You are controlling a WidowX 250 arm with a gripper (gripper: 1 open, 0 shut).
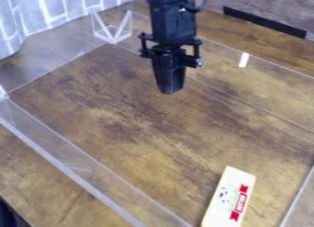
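My black gripper (171, 82) hangs over the upper middle of the wooden board, its fingers pointing down and shut, with nothing visible between them. A cream-coloured packet (229, 200) with a red label lies at the lower right, well away from the gripper.
Clear plastic walls (73, 159) border the wooden work area (135, 139), with a clear corner bracket (110, 28) at the back left. A white curtain (31, 19) hangs at top left. The middle of the board is bare.
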